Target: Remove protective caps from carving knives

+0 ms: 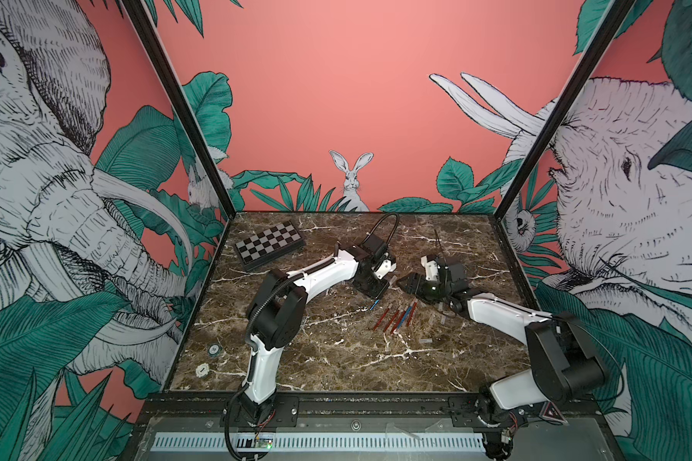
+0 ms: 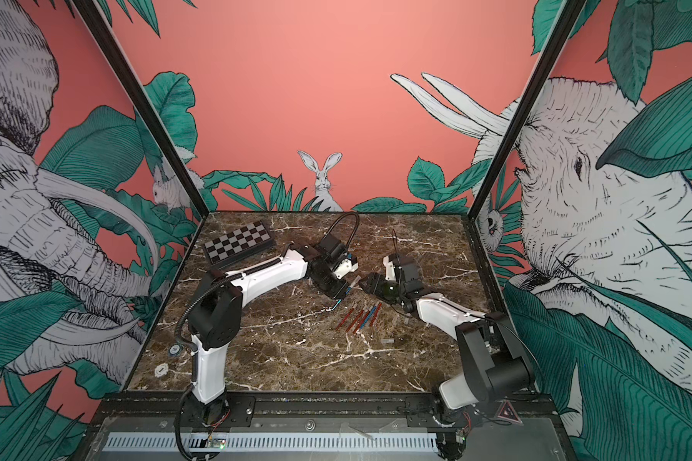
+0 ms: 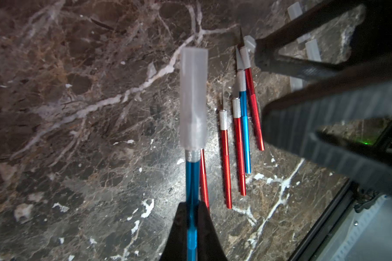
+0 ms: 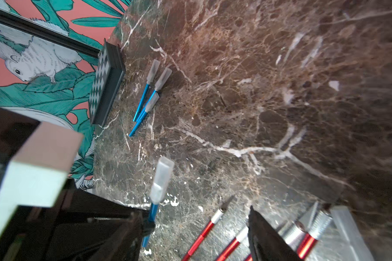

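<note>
My left gripper (image 1: pixel 378 292) is shut on a blue knife (image 3: pixel 193 178), which stands out from the fingers with a translucent cap (image 3: pixel 193 95) on its tip. Beside it my right gripper (image 1: pixel 407 282) is open, nothing between its fingers, facing the held knife. On the table below lie several uncapped red knives (image 3: pixel 226 165) and a blue one (image 3: pixel 245 134), blades showing. In the right wrist view three capped blue knives (image 4: pixel 141 100) lie farther off, near the checkered board.
A checkered board (image 1: pixel 269 244) lies back left. Loose translucent caps (image 3: pixel 312 50) lie near the knives. Small round items (image 1: pixel 214 350) sit front left. The back and front of the table are mostly clear.
</note>
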